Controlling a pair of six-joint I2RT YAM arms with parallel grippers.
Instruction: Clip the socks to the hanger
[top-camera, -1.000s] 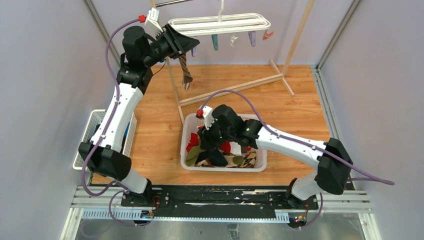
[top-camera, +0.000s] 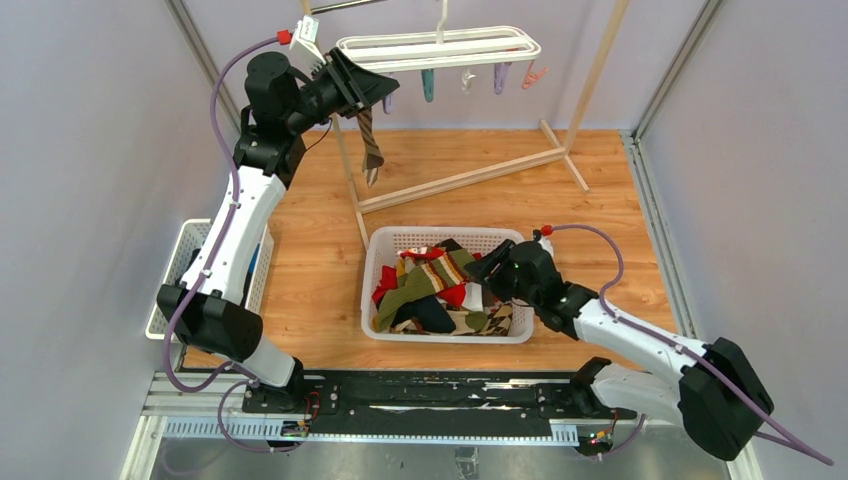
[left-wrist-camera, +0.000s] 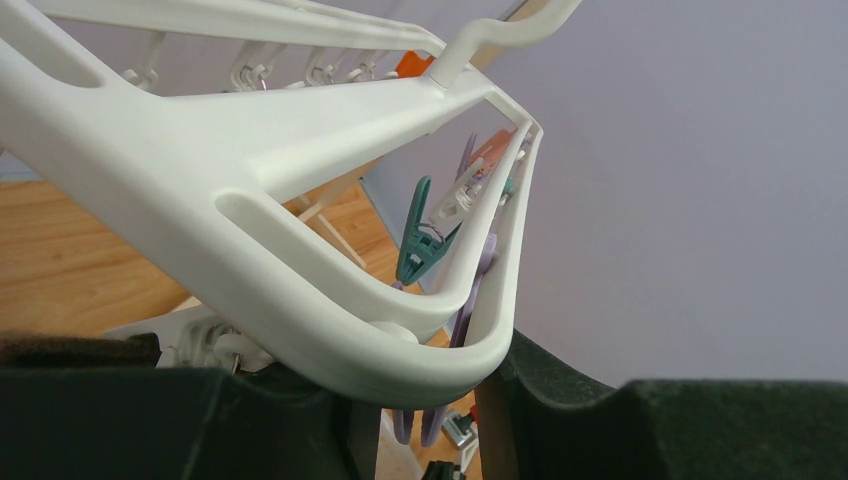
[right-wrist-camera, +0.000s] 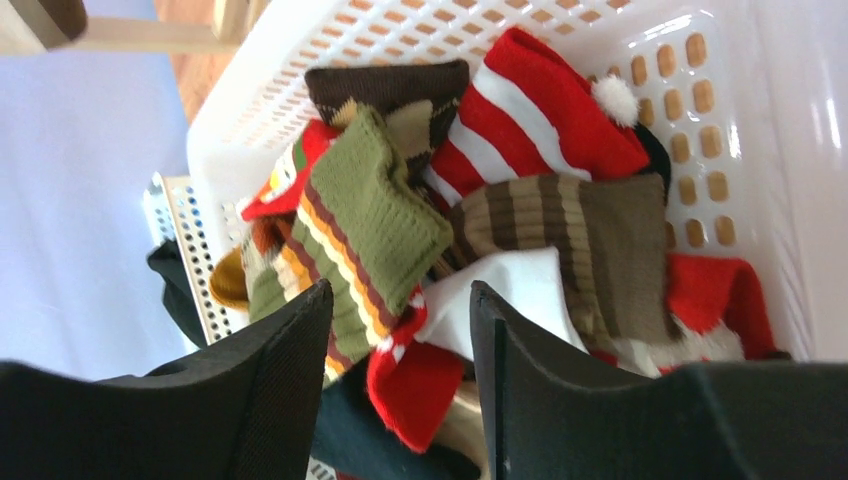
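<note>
My left gripper (top-camera: 372, 82) is up at the left end of the white hanger (top-camera: 470, 44). In the left wrist view its fingers flank the hanger's end, where teal (left-wrist-camera: 420, 235) and purple clips hang; its grip is unclear. A striped brown sock (top-camera: 370, 150) dangles just below it. My right gripper (top-camera: 478, 262) is over the white basket (top-camera: 368, 300) of socks. Its fingers stand apart in the right wrist view, above a green striped sock (right-wrist-camera: 375, 230) and a white one (right-wrist-camera: 510, 295), holding nothing.
A wooden stand (top-camera: 460, 178) carries the hanger over the wooden floor (top-camera: 610, 230). A second white basket (top-camera: 165, 290) is at the left, partly behind the left arm. Walls close in both sides.
My right gripper has swung rightward from the basket's left-middle to its right part, uncovering the striped socks. The left arm looks nearly still.
</note>
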